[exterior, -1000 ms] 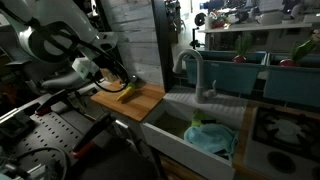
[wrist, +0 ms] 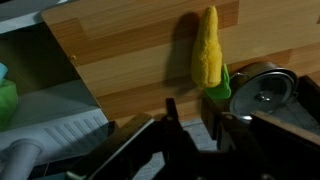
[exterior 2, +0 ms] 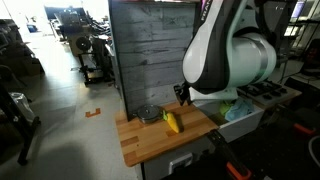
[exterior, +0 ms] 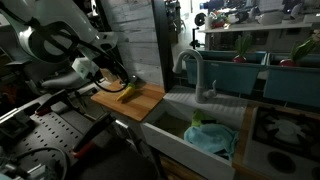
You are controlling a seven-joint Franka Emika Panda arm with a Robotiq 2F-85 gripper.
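A long yellow object (wrist: 207, 50), possibly a banana or corn, lies on the wooden counter (wrist: 130, 40); a green piece (wrist: 221, 85) shows by its lower end. In exterior view 2 the yellow object (exterior 2: 172, 122) rests near the pot (exterior 2: 149, 113). My gripper is open, its dark fingers entering from the bottom of the wrist view, with nothing seen between them. It hangs above the counter, apart from the yellow object. In exterior view 1 the yellow object (exterior: 127, 93) appears just below the gripper (exterior: 126, 80).
Beside the yellow object stands a pot with a glass lid (wrist: 264, 92). The white sink (exterior: 165, 146) holds a green object (exterior: 197, 118) and a blue cloth (exterior: 210, 138). A tall faucet (exterior: 200, 75) rises behind it. A grey plank wall (exterior 2: 160, 65) backs the counter.
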